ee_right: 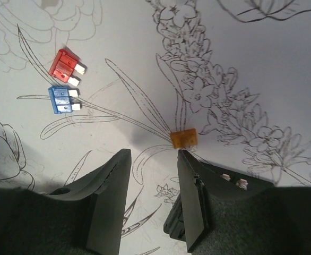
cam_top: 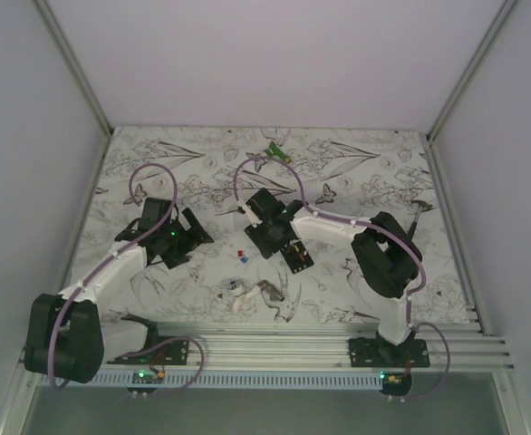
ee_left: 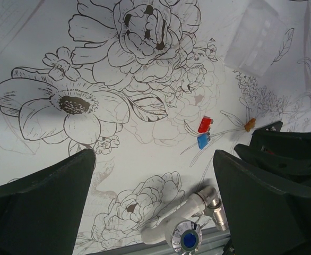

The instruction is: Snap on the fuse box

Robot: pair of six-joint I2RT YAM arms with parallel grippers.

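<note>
A black fuse box (cam_top: 297,256) lies on the patterned table, partly under my right arm; in the right wrist view its body (ee_right: 235,178) is at lower right. An orange fuse (ee_right: 184,138) lies just beyond the fingertips of my right gripper, which is part open with nothing between its fingers. A red fuse (ee_right: 65,66) and a blue fuse (ee_right: 64,100) lie loose to its left. My left gripper stands open over the table at left, holding nothing.
A translucent box (ee_left: 253,37) shows at upper right of the left wrist view. A silver-and-white fitting (cam_top: 250,295) lies near the front edge. A green object (cam_top: 275,151) sits at the back, a black tool (cam_top: 418,213) at right.
</note>
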